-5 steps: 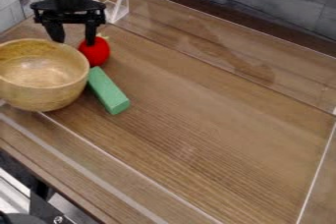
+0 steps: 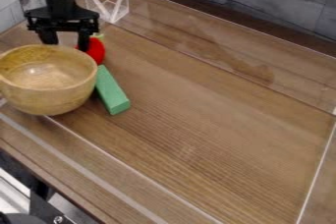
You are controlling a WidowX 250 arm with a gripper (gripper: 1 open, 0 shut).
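At the upper left my black gripper (image 2: pixel 61 29) is low over the table, just behind a large tan bowl (image 2: pixel 45 83). A red round object (image 2: pixel 96 49) with a pale top sits right beside it, partly hidden by the bowl and gripper; whether the fingers touch or hold it I cannot tell. A green block (image 2: pixel 110 89) lies along the bowl's right side.
The wooden table (image 2: pixel 223 130) is clear across the middle and right. A white plastic frame-like object (image 2: pixel 110 7) stands at the back left, behind the gripper.
The gripper has shifted slightly left. The bowl appears a little further right and forward, covering more of the red object, which has moved slightly.
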